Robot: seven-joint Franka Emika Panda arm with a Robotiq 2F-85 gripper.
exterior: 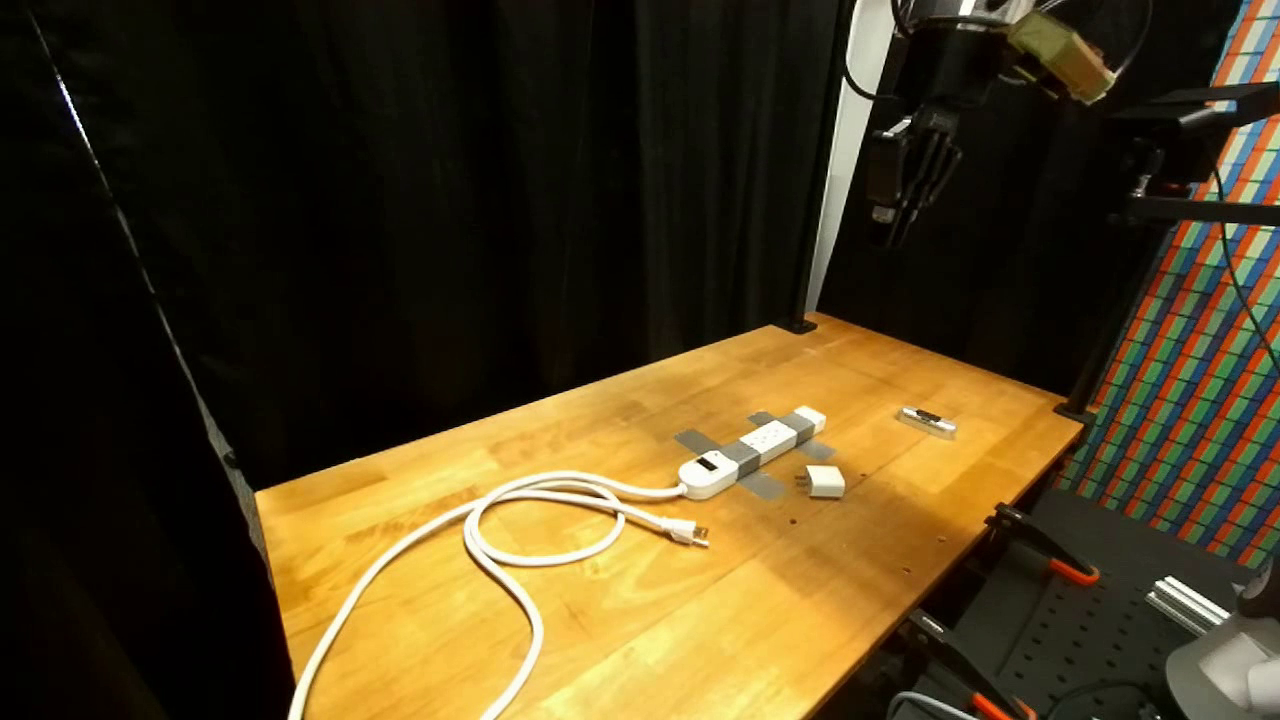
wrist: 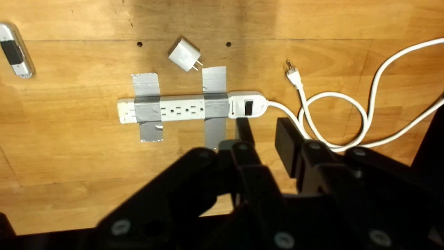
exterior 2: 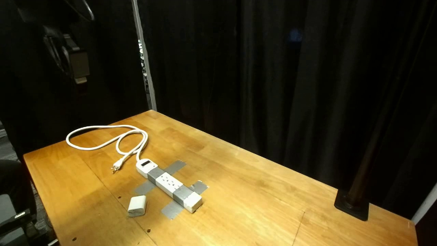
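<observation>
My gripper hangs high above the table, its fingers [wrist: 287, 139] partway apart. Bare wood shows through the gap, and I see nothing held there. A white power strip [wrist: 183, 107] lies taped down beneath and ahead of the fingertips in the wrist view. Beside it a white charger block [wrist: 184, 54] rests on its side, prongs pointing toward the strip. The strip's cord plug [wrist: 293, 77] lies loose to the right in the wrist view. In exterior view 1 the gripper [exterior: 908, 228] is dark against the curtain, well clear of everything on the table.
A small silver-and-black device [exterior: 927, 420] lies near the table's right end. White cord [exterior: 528, 564] loops across the left part. Grey tape [wrist: 214, 79] crosses the strip. Clamps [exterior: 1044, 546] grip the front edge; black curtains stand behind.
</observation>
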